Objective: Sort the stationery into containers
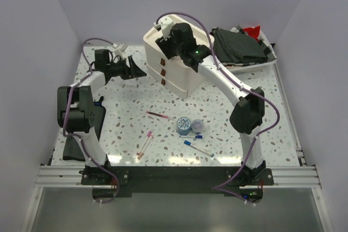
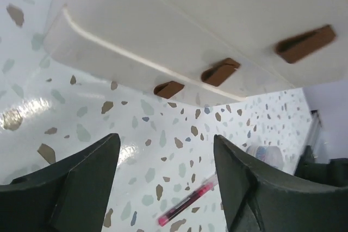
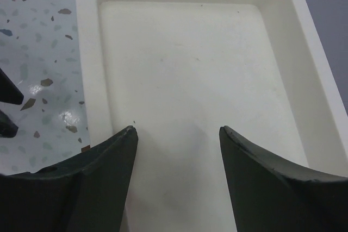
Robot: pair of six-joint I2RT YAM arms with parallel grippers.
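Observation:
A cream drawer unit with brown tab handles and a shallow open top stands at the back centre. My left gripper is beside its front left, open and empty; in the left wrist view the handles lie beyond its fingertips. Over the unit's top tray hangs my right gripper, also open with nothing between its fingers. In front of the unit lie a pink-red pen, two pens side by side, a blue tape roll, a clear roll and blue markers.
At the back right, a white basket holds dark folded cloth and something red. A dark mat lies on the left under my left arm. The right front of the table is bare.

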